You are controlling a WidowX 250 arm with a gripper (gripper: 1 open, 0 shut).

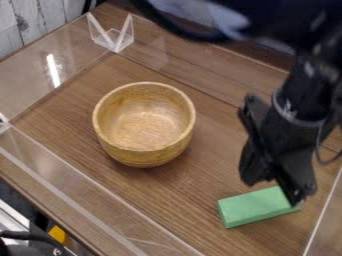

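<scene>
A green rectangular block (254, 206) lies on the wooden surface at the lower right. My gripper (261, 160) hangs blurred just above and behind it, apart from it, its tips pointing down. It looks shut, with nothing visible between its fingers, though the blur hides detail.
A round wooden bowl (143, 122) sits left of the gripper. A clear V-shaped plastic piece (107, 35) stands at the back left. The wooden surface (60, 130) is clear on the left, with an edge at the lower left.
</scene>
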